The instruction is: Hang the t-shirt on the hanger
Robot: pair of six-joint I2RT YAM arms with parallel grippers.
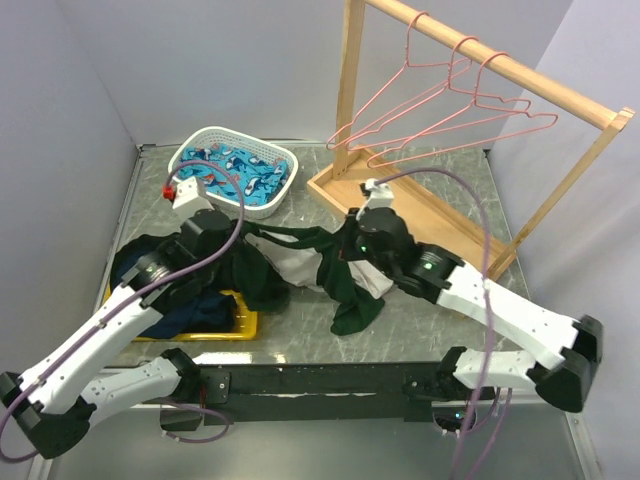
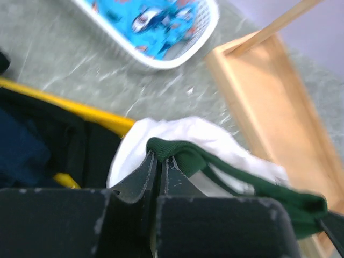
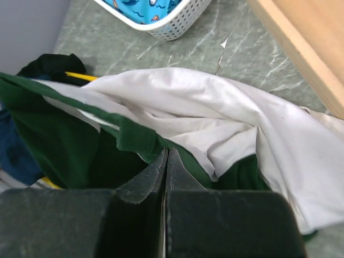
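A green and white t-shirt (image 1: 350, 305) hangs between my two grippers, its green edge drawn out in a narrow band from one to the other. In the left wrist view my left gripper is shut on one end of that green edge. The right wrist view has my right gripper with its fingertips closed at the green hem, which runs into them. White fabric (image 3: 177, 88) spreads behind the band, and green folds droop below onto the table. Three pink hangers (image 1: 435, 125) hang empty from the rack's wooden bar (image 1: 520, 75).
A white basket (image 1: 225, 135) with blue patterned cloth stands at the back left. Dark clothes (image 1: 200, 312) fill a yellow tray (image 1: 247, 325) under my left arm. The rack's wooden base (image 1: 455, 228) lies close behind the right gripper. Front right table is clear.
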